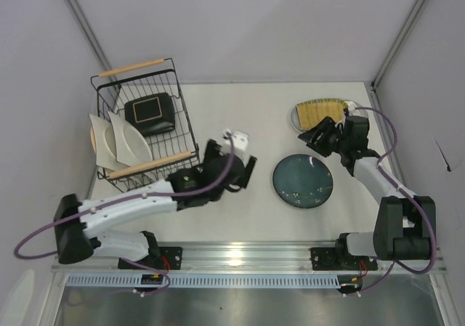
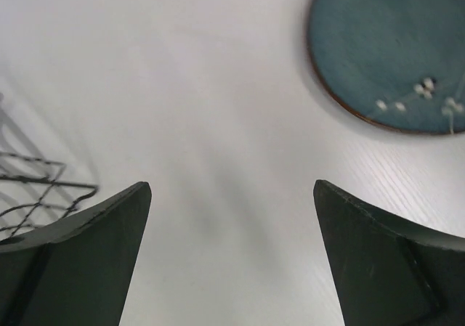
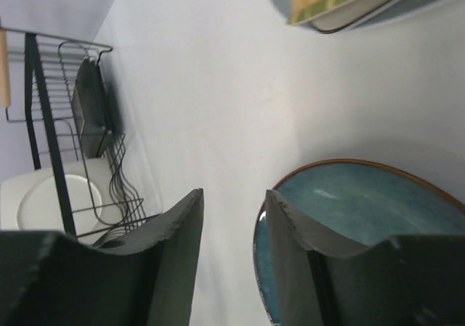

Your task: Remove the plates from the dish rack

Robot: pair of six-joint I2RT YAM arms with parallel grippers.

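The dish rack [image 1: 190, 123] at the left holds white plates [image 1: 131, 141] on edge along its left side and a black square dish [image 1: 150, 115]. A teal plate [image 1: 304, 184] lies flat on the table. Behind it, a yellow striped dish [image 1: 320, 110] rests on a grey round plate [image 1: 295, 119], partly hidden by the right arm. My left gripper is open and empty above bare table, between rack and teal plate. My right gripper is part open and empty, over the table just behind the teal plate.
The table [image 1: 232, 108] is clear between the rack and the plates, and along its back. Grey walls [image 1: 283, 28] enclose the back and both sides. A metal rail [image 1: 240, 257] runs along the front edge.
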